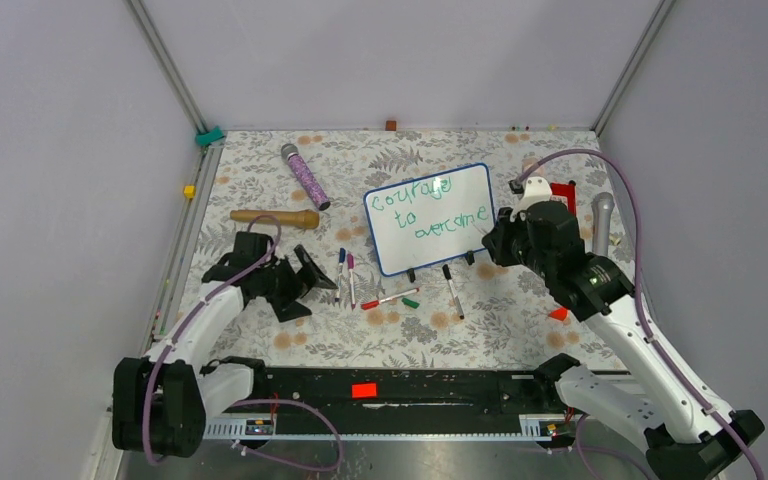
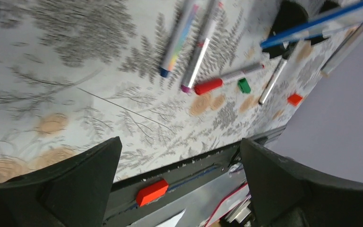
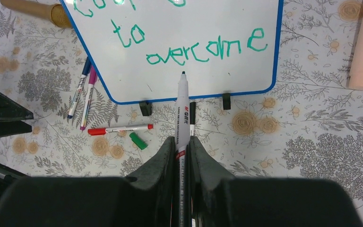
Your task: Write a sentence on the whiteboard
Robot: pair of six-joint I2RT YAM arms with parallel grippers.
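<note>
The whiteboard (image 1: pixel 425 220) carries green handwriting reading "courage to overcome". My right gripper is shut on a white marker (image 3: pixel 182 113), its tip uncapped and pointing at the board's lower part, below "overcome"; whether it touches cannot be told. My left gripper stands open over the table, left of the loose markers, with nothing between its fingers. A green cap (image 2: pixel 244 86) lies beside a red marker (image 2: pixel 208 86).
Blue (image 1: pixel 341 268), purple (image 1: pixel 351 280) and black (image 1: pixel 453 292) markers lie below and left of the board. A wooden cylinder (image 1: pixel 270 217) and glittery cylinder (image 1: pixel 306 178) lie at left. The front-middle tabletop is fairly clear.
</note>
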